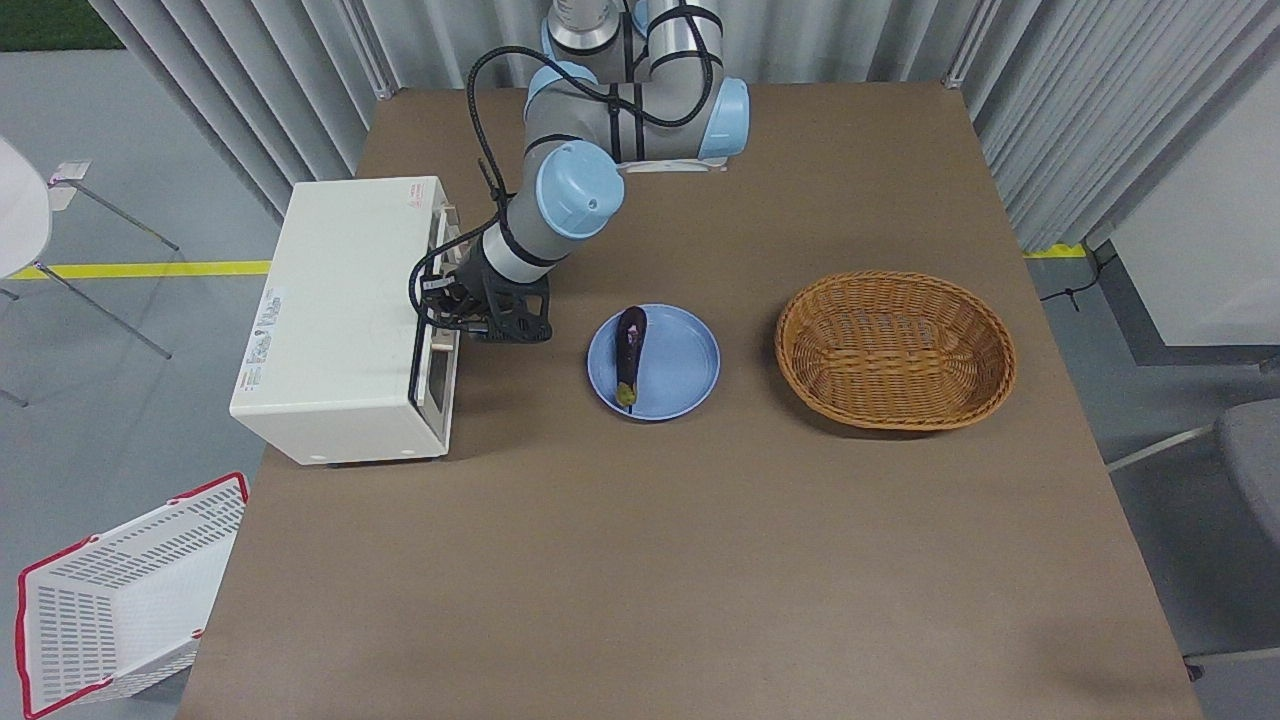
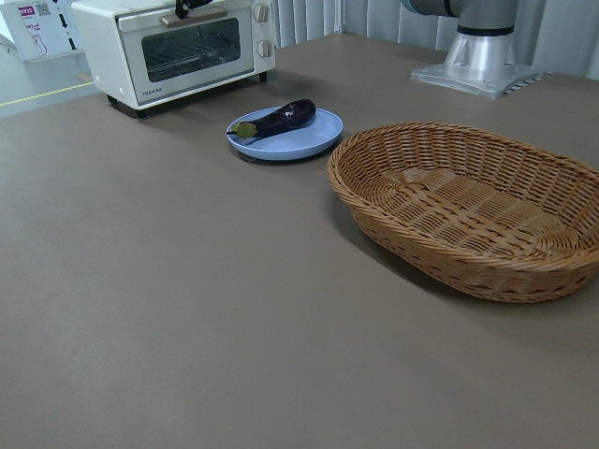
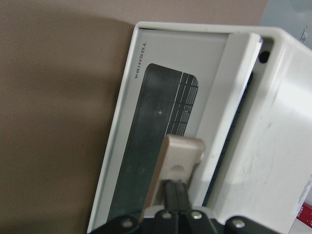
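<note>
A white Toshiba toaster oven point(image 1: 330, 312) stands at the table's left. My gripper is on the handle point(image 3: 178, 151) of its door point(image 3: 209, 87), apparently closed on it; a dark gap shows along the door's top edge, so the door is slightly ajar. The gripper is seen from above in the front view and only at the top edge of the left view. A dark eggplant point(image 1: 629, 348) lies on a blue plate point(image 1: 684, 360) to the oven's right.
A wicker basket point(image 1: 895, 348) sits right of the plate. The front of the table point(image 1: 696, 576) is clear. A white laundry basket point(image 1: 126, 588) is on the floor at lower left.
</note>
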